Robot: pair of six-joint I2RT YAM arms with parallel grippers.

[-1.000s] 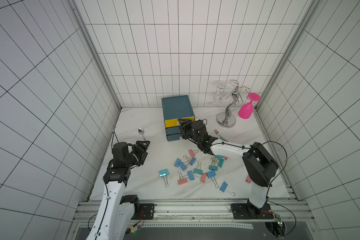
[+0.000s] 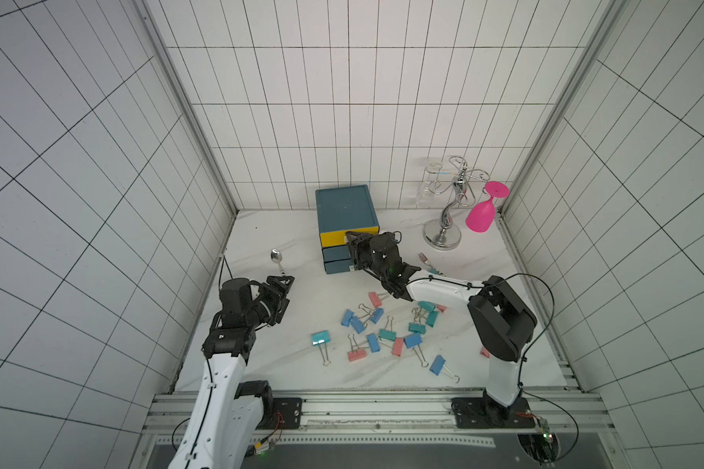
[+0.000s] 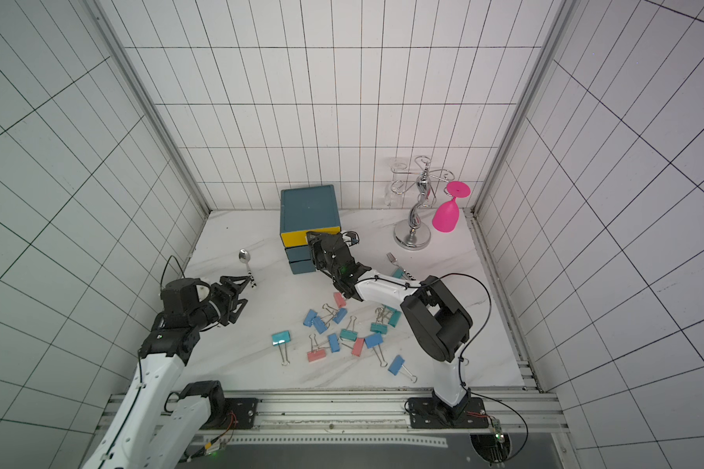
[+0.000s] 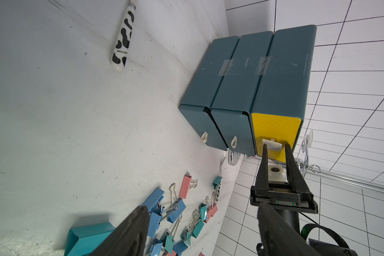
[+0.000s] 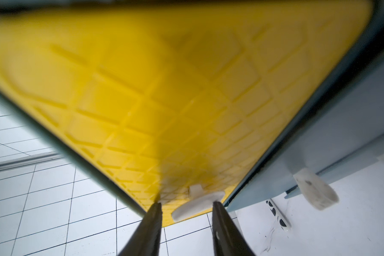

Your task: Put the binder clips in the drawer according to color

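A grey-blue cabinet (image 2: 345, 207) with three stacked drawers stands at the back. Its top drawer has a yellow front (image 4: 275, 128) with a white handle (image 5: 198, 205) and appears closed. My right gripper is part open at that front, its fingertips on either side of the handle; contact with it is unclear. Over the table's left side my left gripper (image 2: 286, 287) is open and empty. Binder clips lie scattered on the table: blue ones (image 2: 413, 341), red ones (image 2: 356, 355) and teal ones (image 2: 320, 337). Some are partly hidden under the right arm.
A spoon (image 2: 277, 256) lies left of the cabinet, a fork (image 3: 393, 260) to its right. A metal rack (image 2: 443, 233) and an upturned pink goblet (image 2: 482, 215) stand at the back right. Clear table lies between cabinet and left gripper.
My right arm has crept slightly left and back toward the cabinet, which seems to have shifted a touch with it. The left arm and the clips have stayed put.
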